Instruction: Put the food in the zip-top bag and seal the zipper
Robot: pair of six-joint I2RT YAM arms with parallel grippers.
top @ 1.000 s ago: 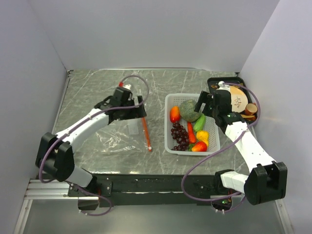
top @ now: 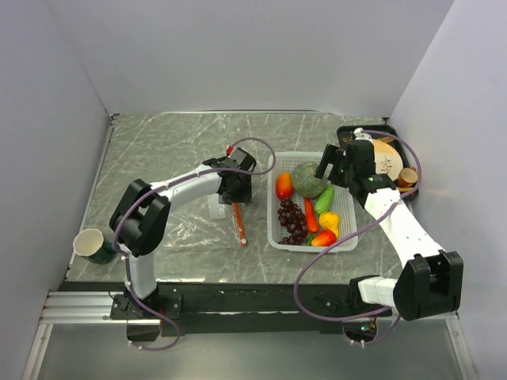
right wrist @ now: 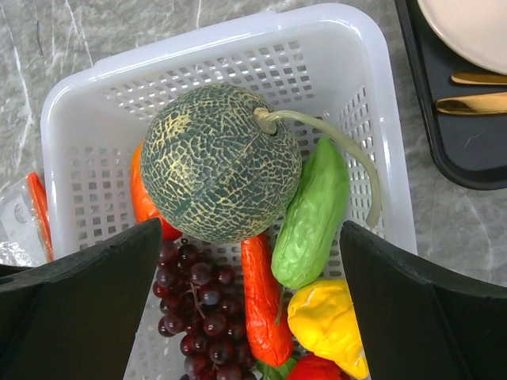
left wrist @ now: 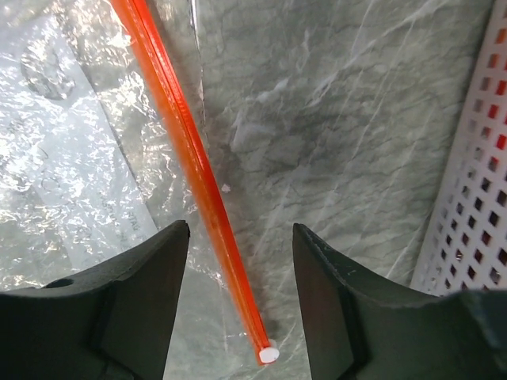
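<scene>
A clear bag [left wrist: 87, 158] lies flat on the table, its right side edged by a long orange zipper bar [left wrist: 194, 162] with a white end. Above that bar hangs my left gripper, part open, nothing between its fingers; the bar's lower end shows between them, farther down. The white basket [right wrist: 384, 119] holds a netted melon [right wrist: 218, 162], dark grapes [right wrist: 202, 309], a green vegetable [right wrist: 313, 214], a red pepper [right wrist: 261, 297], a yellow pepper [right wrist: 329, 324] and an orange one [top: 284, 186]. My right gripper [top: 325, 161] is open over the basket, holding nothing.
At the back right stands a black tray [top: 346, 131] with a plate [top: 386, 161] on it. A green and white cup [top: 93, 246] lies near the left front edge. Bare marble [left wrist: 309, 142] separates the bag from the basket.
My left gripper has moved right, from over the bag to above the zipper bar and closer to the basket, and its fingers look closer together. The right arm has shifted only slightly.
</scene>
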